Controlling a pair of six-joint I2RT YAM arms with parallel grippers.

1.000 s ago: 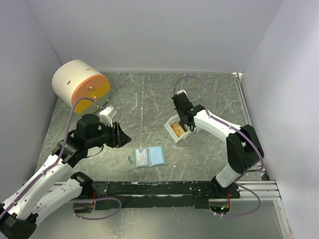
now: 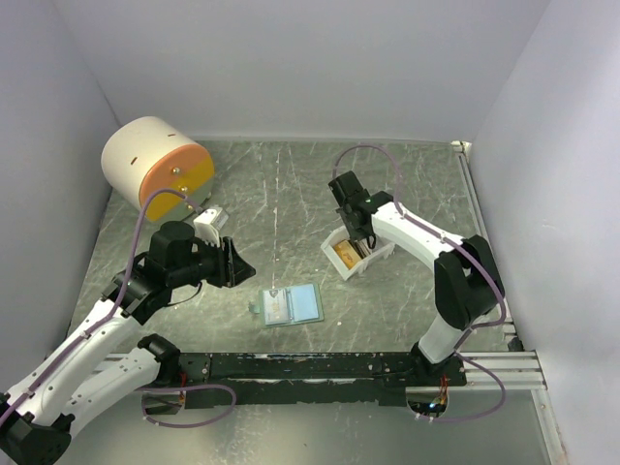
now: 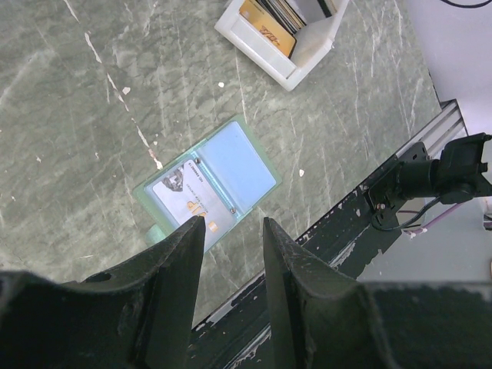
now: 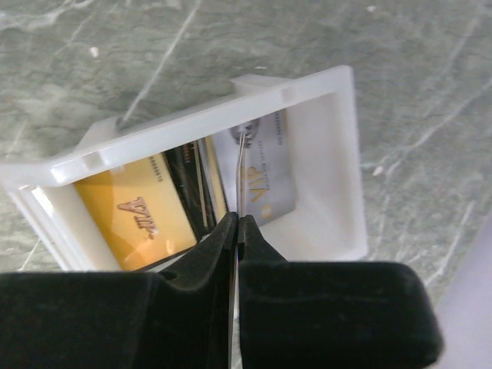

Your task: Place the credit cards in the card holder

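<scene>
In the right wrist view my right gripper is shut on a thin card (image 4: 241, 173), seen edge-on and pointing down into the white tray. In that tray lie a gold VIP card (image 4: 142, 211), several dark cards (image 4: 188, 181) on edge and a silver VIP card (image 4: 269, 165). The teal card holder (image 3: 238, 165) lies open on the table. One of its sides holds a white card (image 3: 188, 192); the other shows a plain light-blue panel. My left gripper hovers near the holder, open, with nothing between its fingers.
The white tray (image 2: 330, 254) stands right of and behind the holder. A cream and orange drum (image 2: 145, 160) sits at the back left. Bare marble table (image 2: 271, 194) lies between drum and tray.
In the top view my right gripper has shifted slightly to the left over the tray. The left arm and the card holder look unmoved.
</scene>
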